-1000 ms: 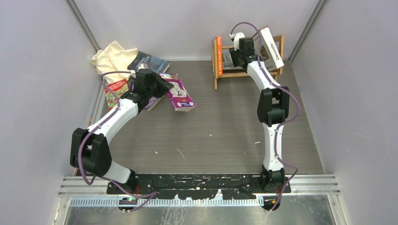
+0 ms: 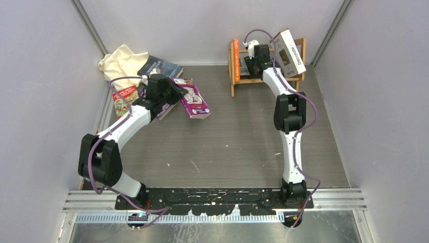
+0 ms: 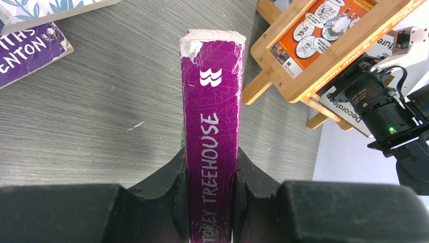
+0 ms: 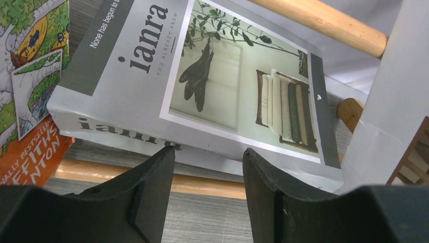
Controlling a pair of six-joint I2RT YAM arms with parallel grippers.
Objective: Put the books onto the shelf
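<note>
My left gripper is shut on the purple Treehouse book (image 3: pixel 210 101), its spine facing the wrist camera; in the top view this purple book (image 2: pixel 195 103) is over the left part of the floor. My right gripper is open at the rack, its fingertips at the near edge of a grey ianra book (image 4: pixel 202 81) lying flat, nothing between them. An orange book (image 2: pixel 236 61) stands at the rack's left end. A white Decorate book (image 2: pixel 290 53) leans at its right end. The wooden rack (image 2: pixel 232 81) holds all three.
On the left lie a blue book (image 2: pixel 164 67), a red-green book (image 2: pixel 121 96), a purple Denton book (image 3: pixel 30 50) and a cream cloth bag (image 2: pixel 124 62). The middle floor (image 2: pixel 222 147) is clear. A wooden bar (image 4: pixel 334 25) runs behind the grey book.
My right gripper has moved down and slightly left, coming closer to the grey book's near edge. The purple book remains in my left gripper, which has barely shifted.
</note>
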